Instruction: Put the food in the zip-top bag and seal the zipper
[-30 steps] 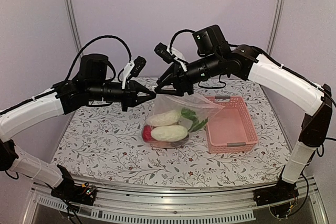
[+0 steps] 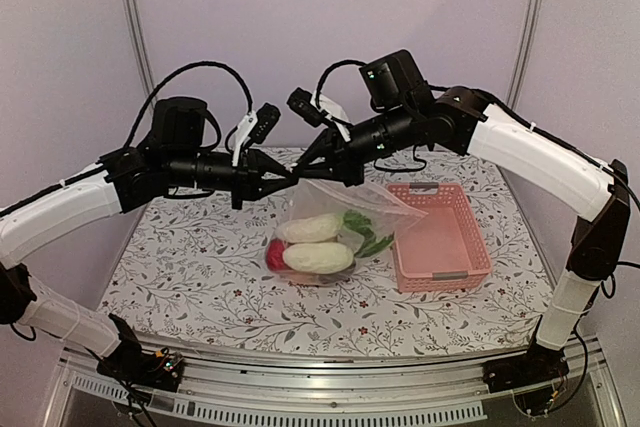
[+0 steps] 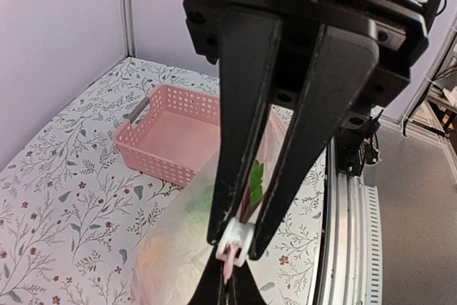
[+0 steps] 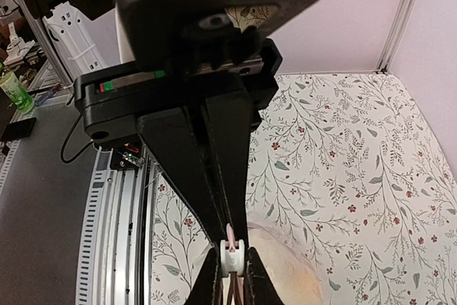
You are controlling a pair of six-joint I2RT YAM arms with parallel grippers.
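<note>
The clear zip bag (image 2: pixel 340 193) hangs gathered from its top, wide at the right. Inside it are two pale long foods (image 2: pixel 318 258), a red one (image 2: pixel 275 255) and green leafy food (image 2: pixel 368 234). My left gripper (image 2: pixel 291 177) and right gripper (image 2: pixel 300 169) meet tip to tip at the bag's upper left corner. In the left wrist view a thin pink strip (image 3: pixel 228 268) shows at the left gripper's shut tips. The right wrist view has a pink strip (image 4: pixel 230 233) pinched between small white pieces at the right gripper's tips. Whether the zipper is sealed cannot be seen.
An empty pink basket (image 2: pixel 478 239) stands right of the bag, close to its right corner. The patterned tabletop (image 2: pixel 200 287) is bare on the left and in front. A metal rail (image 2: pixel 330 397) runs along the front edge.
Over the last second my right gripper has shifted slightly left, closer to the left gripper's tips. The bag and its food have moved slightly left too. My left arm has barely moved.
</note>
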